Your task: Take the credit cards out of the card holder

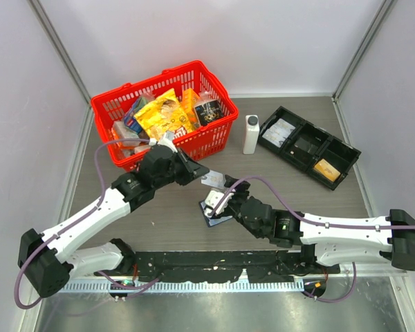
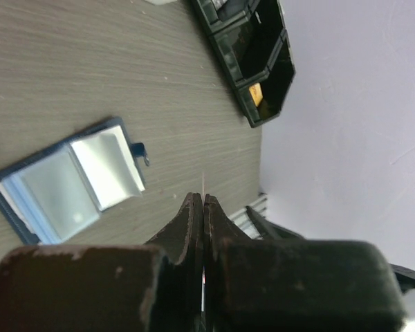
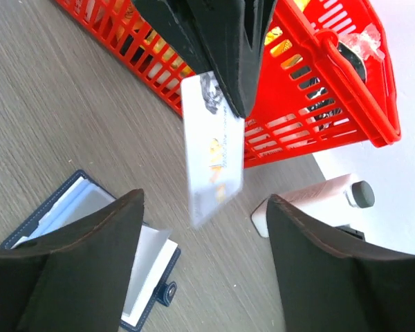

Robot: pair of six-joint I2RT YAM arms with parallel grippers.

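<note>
A pale card [image 3: 213,152] hangs from the tips of my left gripper [image 1: 203,173], which is shut on its upper end. In the left wrist view, only a thin edge of the card [image 2: 203,183] rises from the closed fingers. My right gripper is open around the lower part of the card, with a gap on each side. Below them, the dark blue card holder [image 2: 69,181] lies opened flat on the table, with clear sleeves and a snap tab. From above, the right arm covers part of the holder [image 1: 218,221].
Behind the left arm stands a red basket [image 1: 220,144] full of packets. A white bottle [image 1: 251,135] is upright beside it, and a black compartment tray [image 1: 310,146] lies at the back right. Bare table separates the tray from the right arm.
</note>
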